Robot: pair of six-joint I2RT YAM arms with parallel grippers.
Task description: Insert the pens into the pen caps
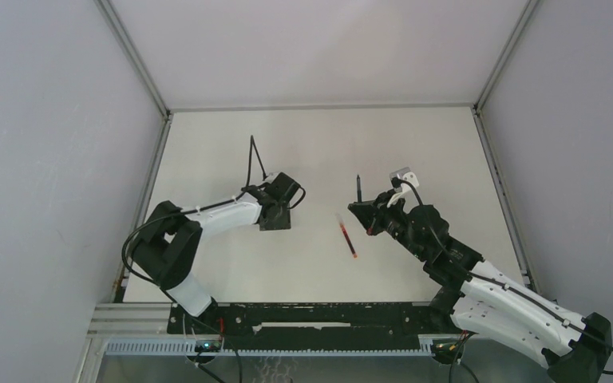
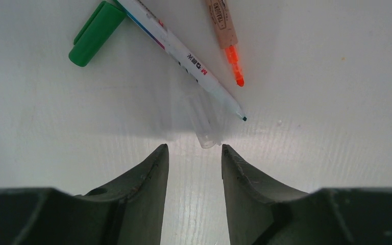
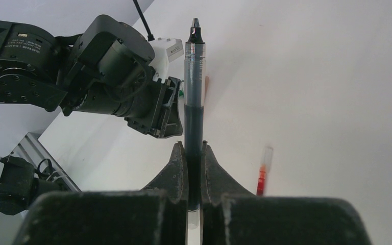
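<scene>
My left gripper points down with its fingers apart, just short of a clear cap (image 2: 201, 121). Beyond it in the left wrist view lie a white marker (image 2: 194, 66), a green cap (image 2: 97, 33) and an orange-tipped pen (image 2: 220, 20). My right gripper is shut on a dark, clear-barrelled pen (image 3: 195, 87), held upright with its tip up. A red-and-black pen (image 1: 348, 239) with a clear end lies on the table below and between the arms.
The white table (image 1: 419, 136) is clear at the back and right. In the top view the left gripper's body hides the items beneath it. Walls border both sides.
</scene>
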